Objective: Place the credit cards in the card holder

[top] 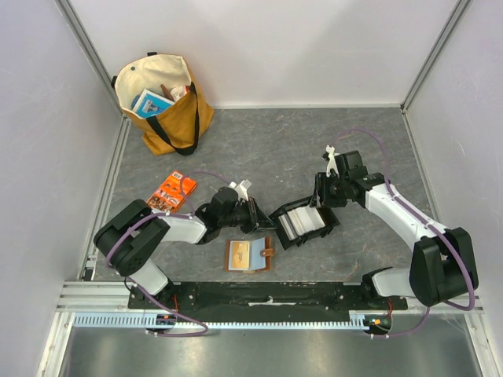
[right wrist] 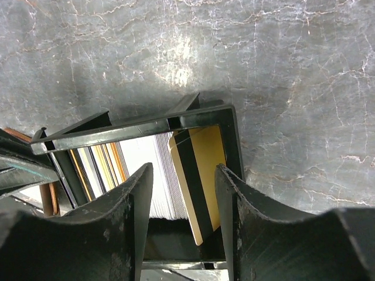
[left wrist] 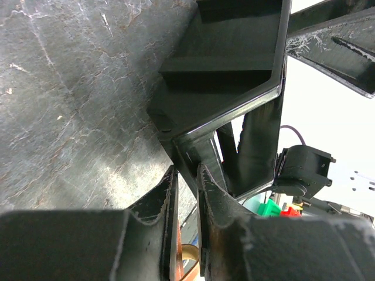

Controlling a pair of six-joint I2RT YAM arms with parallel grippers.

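Observation:
The card holder (top: 248, 255) lies spread open near the front of the table, brown outside with a pale blue inner side. Behind it to the right stands a black box (top: 330, 228) with a row of cards (top: 297, 222). In the right wrist view a yellow-and-black card (right wrist: 202, 181) leans at one end of that row. Over it hangs my right gripper, open, with its fingers apart. My left gripper is slightly open at the corner of the black box (left wrist: 234, 111). Whether it touches the box is unclear.
A mustard bag (top: 185, 118) stands at the back left. An orange packet (top: 171, 192) lies on the left of the table. Bare grey table (top: 267, 141) stretches behind the box.

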